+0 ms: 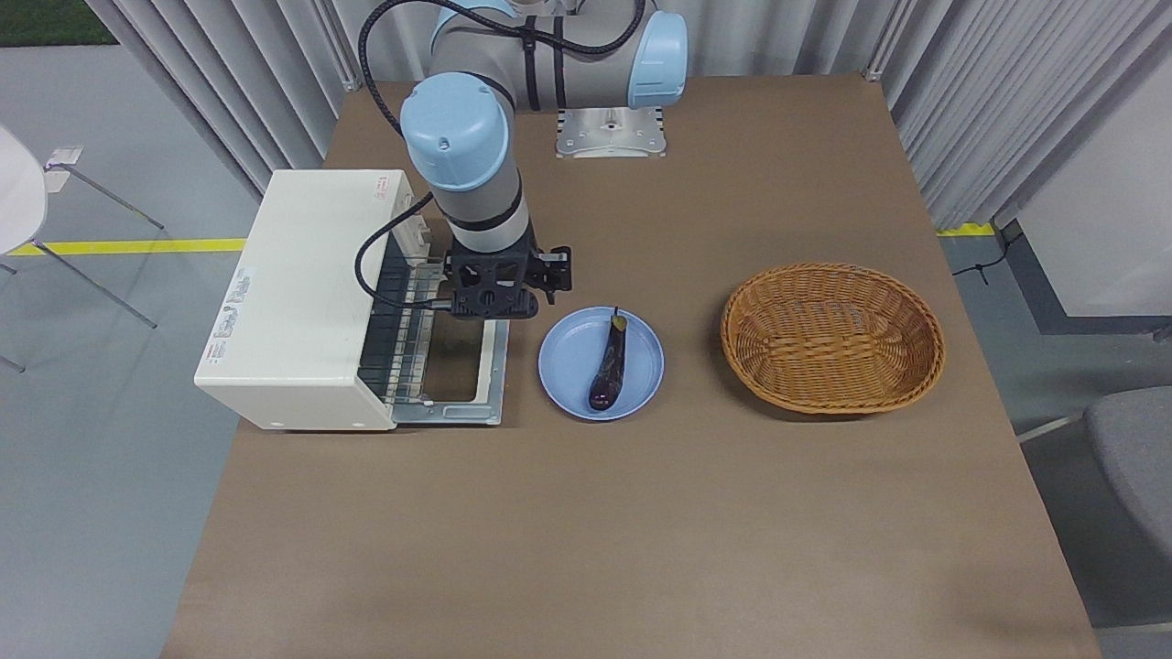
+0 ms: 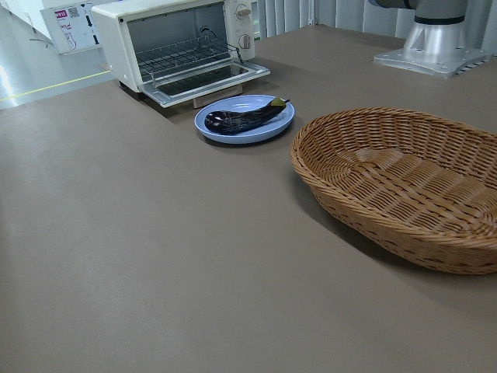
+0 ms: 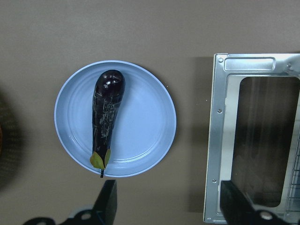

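Note:
An eggplant lies on a blue plate between the toaster oven and the basket; it also shows in the left view and in the wrist view, stem toward the gripper. The white toaster oven has its door lowered open. My gripper is over the oven's door area, its two fingers wide open at the bottom of the wrist view, with nothing seen between them; the eggplant and plate lie ahead of it.
A wicker basket sits right of the plate, empty. The table's front part is clear. The robot's base plate is at the back. A grey chair stands off the table to the right.

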